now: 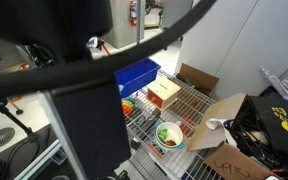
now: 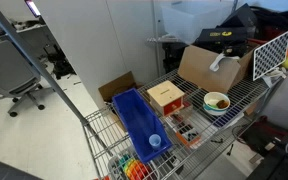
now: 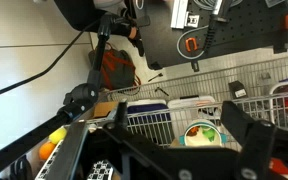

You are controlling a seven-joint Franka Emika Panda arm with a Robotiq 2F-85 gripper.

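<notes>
In the wrist view my gripper points down over a wire rack [image 3: 159, 123], its two dark fingers set well apart and nothing seen between their tips. It looks open. A white bowl [image 3: 200, 134] with colourful contents shows beyond and below the fingers, partly hidden by the gripper. The same bowl [image 1: 169, 136] stands on the rack in exterior view 1, and there a large black part of the arm [image 1: 84, 100] fills the left foreground. A blue bin [image 2: 141, 125] and a cream wooden box [image 2: 166, 97] sit on the rack in exterior view 2.
An open cardboard box [image 1: 227, 150] holding dark items stands beside the bowl. A light blue cup [image 2: 155, 141] shows at the blue bin. Colourful small items [image 2: 136, 170] lie near the bin. A dark bench with tools [image 3: 224, 35] borders the rack.
</notes>
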